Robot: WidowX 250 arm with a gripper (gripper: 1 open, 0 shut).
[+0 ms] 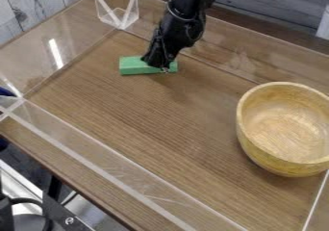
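A green block (137, 65) lies on the wooden table near its upper middle. My black gripper (160, 58) reaches down from the top of the view onto the block, its tip over the block's middle and right part. Whether the fingers hold the block cannot be made out; they look close together.
A large tan bowl (284, 129) sits at the right. A clear plastic object (115, 12) stands at the upper left. Transparent strips run along the left edge, with cables at the bottom left. The middle and front of the table are clear.
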